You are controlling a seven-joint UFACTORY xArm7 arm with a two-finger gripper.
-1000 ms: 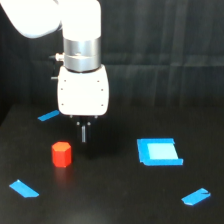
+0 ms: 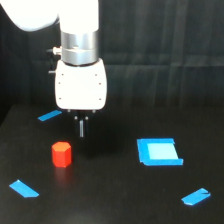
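Observation:
A small red block stands on the dark table at the left. My gripper hangs from the white arm, fingers pointing down, just above and to the right of the block in the picture. No contact with the block shows. The fingers are dark and small against the black background, so whether they are apart or together is unclear. No object is visible at their tips.
A pale square framed in blue tape lies at the right. Single blue tape strips mark the table at front left, front right and back left. Bare table lies between block and square.
My gripper has shifted slightly up in the picture, with a very small drift left. The red block and the taped square have stayed in place.

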